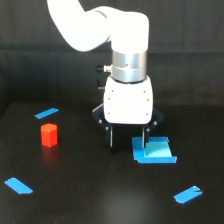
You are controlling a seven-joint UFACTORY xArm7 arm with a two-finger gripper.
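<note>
A small red cube (pixel 48 135) rests on the dark table at the left. My gripper (pixel 128 138) hangs open well to its right, its dark fingers spread apart with nothing visible between them. Right of centre, a blue-edged square (pixel 169 159) with a pale blue middle is marked on the table. One finger stands in front of this square's left part and hides a bit of it; how high the fingertips are above the table is hard to judge.
Blue strips lie on the table: one at the back left (pixel 46 112), one at the front left (pixel 18 186) and one at the front right (pixel 187 194). Between the cube and the square the dark surface looks clear.
</note>
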